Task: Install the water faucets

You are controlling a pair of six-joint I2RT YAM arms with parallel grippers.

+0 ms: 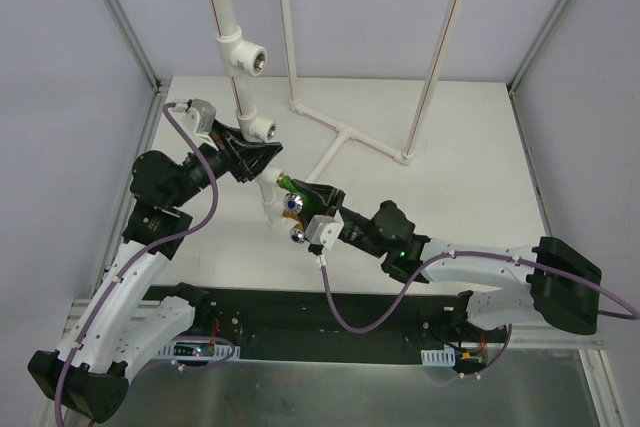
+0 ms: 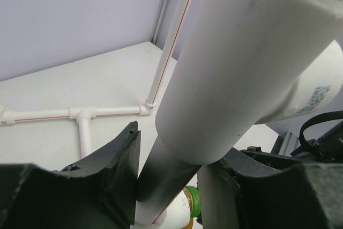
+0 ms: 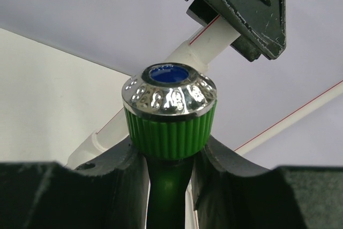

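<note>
In the top view, the upright white pipe (image 1: 241, 97) carries several side outlets on the right. My left gripper (image 1: 258, 160) is closed around it, and in the left wrist view its fingers (image 2: 123, 172) press both sides of the pipe (image 2: 177, 164). A green faucet (image 1: 285, 183) with a chrome knob (image 1: 293, 203) meets a lower outlet. My right gripper (image 1: 312, 197) is shut on the faucet's body; the right wrist view shows its green collar (image 3: 170, 135) and blue-centred cap (image 3: 169, 73). Below is an orange faucet (image 1: 291, 216). How deep the green one sits is hidden.
Thin white pipes (image 1: 345, 134) with two uprights stand behind on the white board (image 1: 460, 187). Open outlets (image 1: 250, 57) show higher on the upright pipe. The right part of the board is clear; a dark strip (image 1: 320, 322) runs along its front.
</note>
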